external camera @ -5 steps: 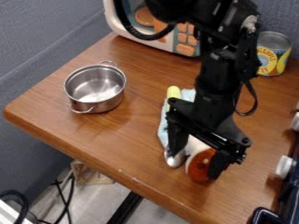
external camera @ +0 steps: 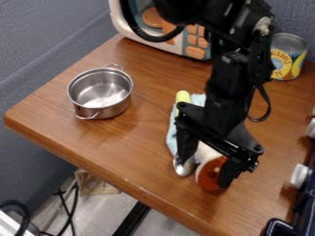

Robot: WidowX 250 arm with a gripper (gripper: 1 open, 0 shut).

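Observation:
The black robot arm reaches down over the wooden table, its gripper [external camera: 215, 166] low over an orange-red round object [external camera: 209, 182] with a white part. The gripper's fingers largely cover that object, so whether they are shut on it is unclear. A light blue cloth [external camera: 176, 138] with a yellow item [external camera: 182, 97] lies just left of and behind the arm.
A steel pot [external camera: 101, 88] sits on the table [external camera: 87, 143] at the left. A microwave [external camera: 154, 23] stands at the back, a yellow-labelled can [external camera: 285, 57] at back right, and a dark appliance [external camera: 299, 203] at the right edge. The table's near-left is clear.

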